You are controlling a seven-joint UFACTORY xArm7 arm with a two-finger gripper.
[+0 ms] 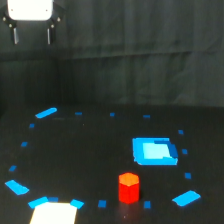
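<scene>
At the top left of the camera view hangs my gripper (32, 39), high above the dark table. Its two fingers stand well apart, with nothing visible between them, so it is open. A red block (129, 188) with a hexagon-like outline sits on the table near the front, right of the middle. Behind it and a little to the right lies a blue-edged square tray (138, 151) with a bright white patch inside. The gripper is far from both, up and to the left.
Blue strips (186, 198) and several small blue squares mark the table around a largely bare dark middle. A bright white object (53, 214) is cut off by the bottom edge at left. Dark curtain (140, 60) hangs behind.
</scene>
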